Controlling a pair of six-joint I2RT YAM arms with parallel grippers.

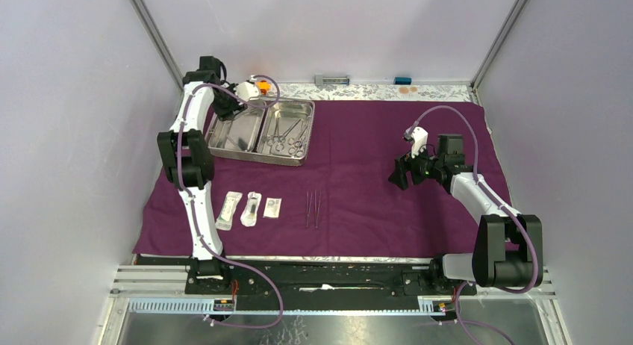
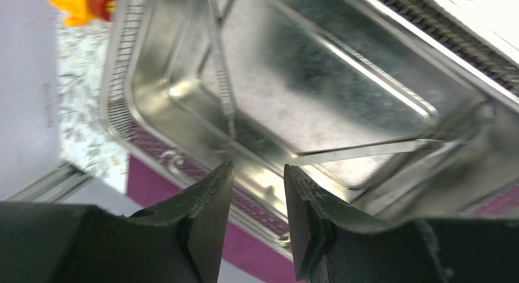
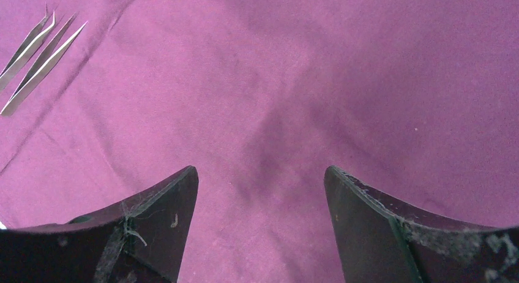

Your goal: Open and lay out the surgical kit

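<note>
A steel two-compartment tray (image 1: 261, 157) lies at the back left. My left gripper is above its left compartment, open and empty; in the left wrist view slender metal instruments (image 2: 352, 152) lie below it, blurred. Several scissor-like instruments (image 1: 291, 140) fill the right compartment. In front of the tray lie three pale packets (image 1: 250, 208) and two tweezers (image 1: 312, 209) on the purple cloth. My right gripper hovers open over bare cloth at the right, with tweezers (image 3: 43, 65) to its upper left.
An orange toy (image 2: 87, 4) sits behind the tray on the back ledge, along with a grey object (image 1: 332, 80) and a blue block (image 1: 402, 81). The middle and right of the cloth (image 1: 373, 136) are clear.
</note>
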